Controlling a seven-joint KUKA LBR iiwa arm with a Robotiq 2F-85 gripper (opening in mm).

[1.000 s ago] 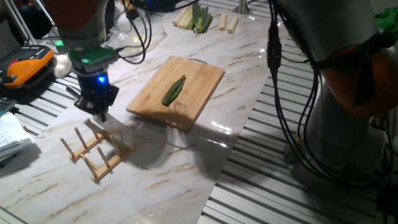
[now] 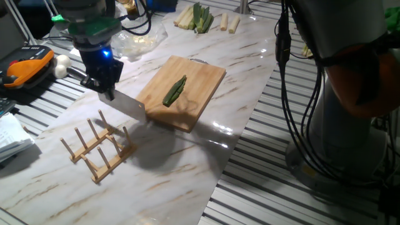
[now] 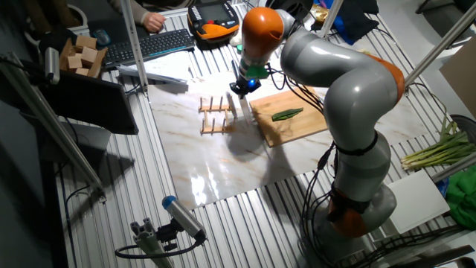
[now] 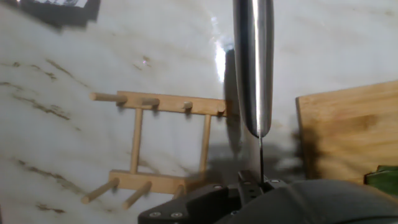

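Observation:
My gripper (image 2: 110, 95) is shut on a knife, whose broad pale blade (image 2: 127, 107) hangs between a wooden peg rack (image 2: 103, 152) and the cutting board (image 2: 203, 78). In the wrist view the steel handle (image 4: 254, 68) points away from the fingers, and the blade shows edge-on as a thin line. The rack (image 4: 171, 104) lies to the left of the knife there, its pegs empty. A piece of green leek (image 2: 174, 91) rests on the board. In exterior view 2 the gripper (image 3: 244, 89) is beside the board's left edge. Exactly where the pads touch the knife is hidden.
Cut leek pieces (image 2: 199, 19) lie at the far end of the marble-look sheet, near a clear plastic bag (image 2: 139, 44). An orange-black teach pendant (image 2: 26, 67) stands at the left. The sheet's near side is bare.
My gripper has carried the knife away from the rack, where the blade overlapped the pegs, and toward the board's left edge. The rack, board and leek have stayed put.

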